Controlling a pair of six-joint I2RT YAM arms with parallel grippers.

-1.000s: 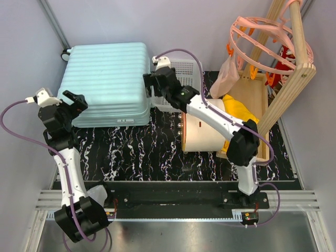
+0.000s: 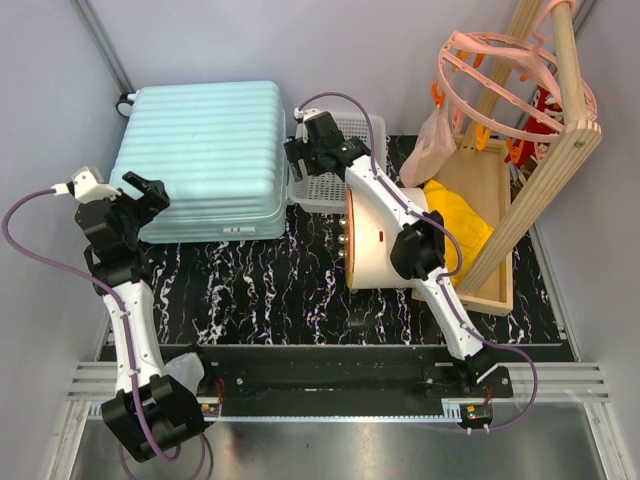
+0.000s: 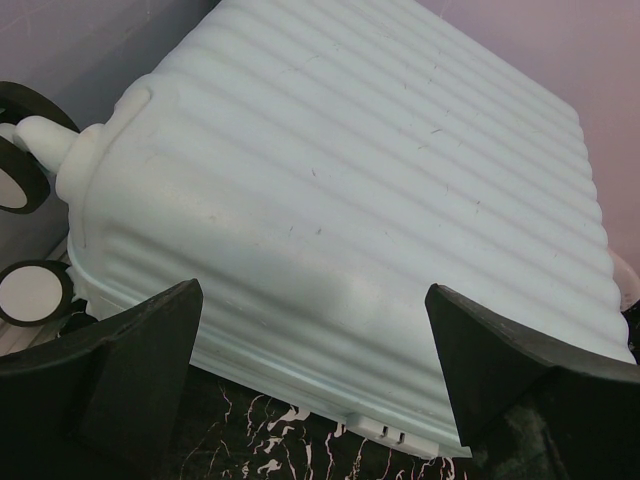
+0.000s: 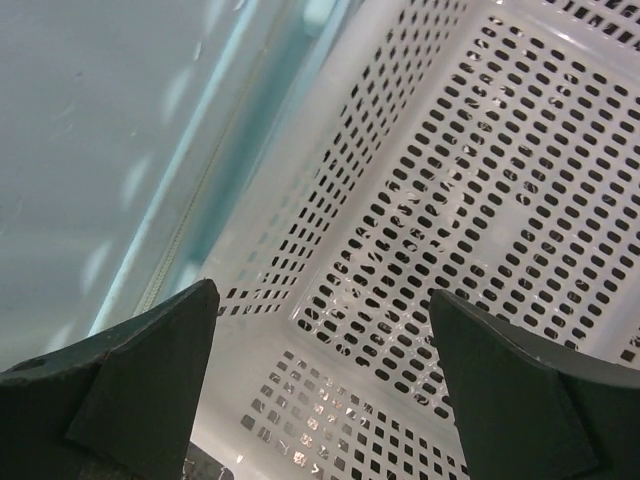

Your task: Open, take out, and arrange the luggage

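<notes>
A pale mint ribbed suitcase lies flat at the back left, its latch side facing front; the left wrist view shows its lid and wheels. My left gripper stands open at the suitcase's left front, above it or just before it. My right gripper is open over a white perforated basket just right of the suitcase. In the right wrist view the suitcase's side runs beside the basket, with nothing between the fingertips.
A cream cylindrical bag-like object lies just right of centre. To the right, a wooden stand carries a pink hanger with a pink bag; a yellow cloth lies in its base. The dark marble surface at front left is clear.
My right arm has shifted a little from its place a second ago, its gripper moving slightly right over the basket. The left arm and the suitcase look unchanged.
</notes>
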